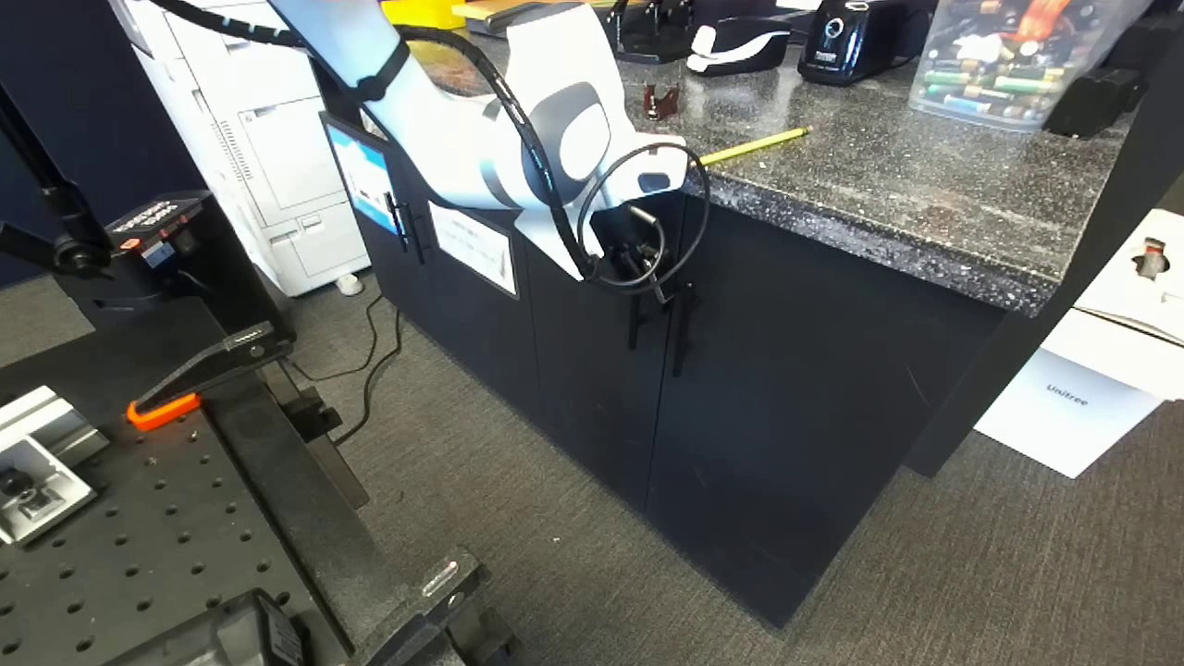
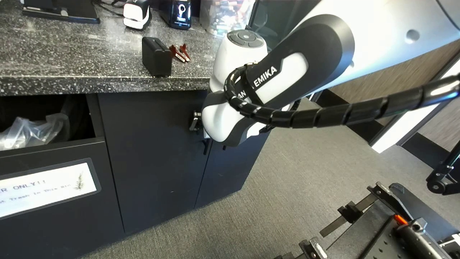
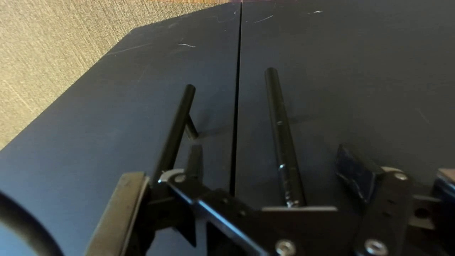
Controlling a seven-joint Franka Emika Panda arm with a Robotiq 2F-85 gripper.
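Note:
Two black bar handles stand on dark cabinet doors, one each side of the seam between them. In the wrist view my gripper is open. The right-hand handle [image 3: 281, 136] lies in the span between its fingers, with no visible contact. The left-hand handle [image 3: 177, 123] runs outside the left finger [image 3: 195, 160], its lower part hidden behind the gripper. In exterior view 1 the gripper [image 1: 646, 266] hangs just below the counter edge, close to the handles and partly covered by a cable loop. The arm hides most of the gripper in exterior view 2.
Above the doors juts the speckled countertop [image 1: 888, 189], carrying a yellow pencil [image 1: 755, 146] and a red-brown clip [image 1: 660, 102]. A black perforated table [image 1: 166, 533] stands across the carpet. Floor in front of the doors [image 1: 522, 499] is clear.

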